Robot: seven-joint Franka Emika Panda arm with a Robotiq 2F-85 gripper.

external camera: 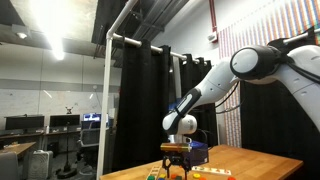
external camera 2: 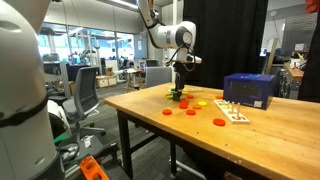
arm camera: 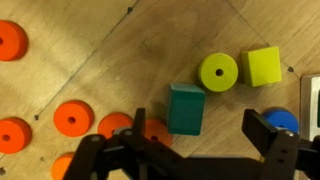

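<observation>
A dark green block (arm camera: 185, 109) lies on the wooden table in the wrist view, between the fingers of my gripper. The fingers are open, one finger on either side of the block with bare wood showing between. In exterior view 2 my gripper (external camera 2: 179, 72) points down over the cluster of small pieces. Beside the block are a yellow disc (arm camera: 218, 72) and a yellow cube (arm camera: 263, 66). A blue disc (arm camera: 283, 121) is partly covered by the right finger.
Several orange discs, one of them an orange disc (arm camera: 73, 118), lie left of the green block. A wooden board with pegs (external camera 2: 233, 114) and a blue box (external camera 2: 254, 89) stand farther along the table (external camera 2: 270, 150). Its near part is mostly clear.
</observation>
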